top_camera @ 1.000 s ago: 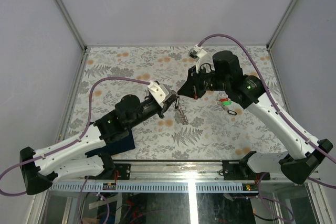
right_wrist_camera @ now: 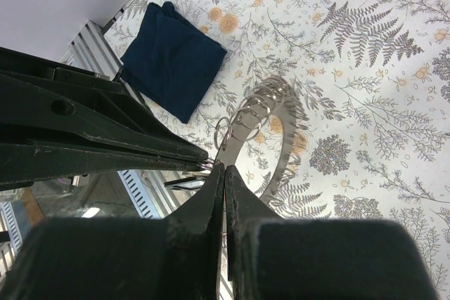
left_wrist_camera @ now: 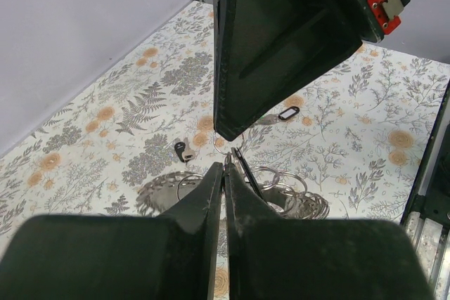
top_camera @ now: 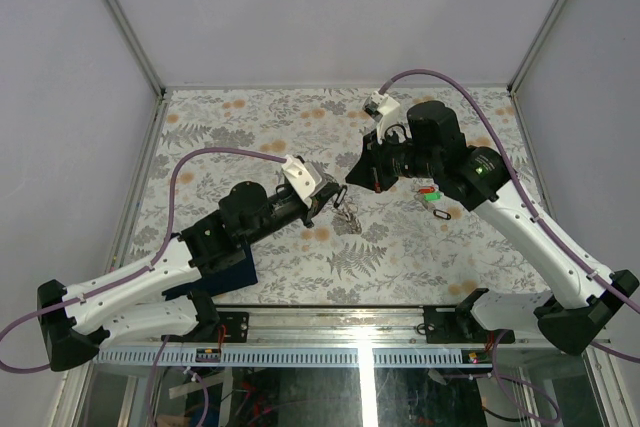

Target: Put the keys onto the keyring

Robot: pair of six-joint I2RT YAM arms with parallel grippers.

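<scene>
Between the arms, my left gripper (top_camera: 333, 193) is shut on the keyring, a dark clip (left_wrist_camera: 249, 175) with several thin loose rings (left_wrist_camera: 285, 186). The rings blur as they hang below the left fingertips. My right gripper is shut a short way off, pointing at the left one. A thin ring (right_wrist_camera: 222, 132) shows just above its fingertips in the right wrist view; nothing clearly shows between them. On the table lie a key with a black head (left_wrist_camera: 184, 151) and a black-rimmed tag (left_wrist_camera: 288, 112) beside a greyish, blurred piece.
A folded dark blue cloth (right_wrist_camera: 172, 61) lies at the table's front left, partly under the left arm. Small red and green pieces (top_camera: 431, 195) are beside the right arm. The flowered tabletop (top_camera: 270, 277) is otherwise mostly bare.
The right gripper has drawn slightly to the right and toward the front, widening the gap to the left one. The hanging rings have swung a little; the left arm looks still.
</scene>
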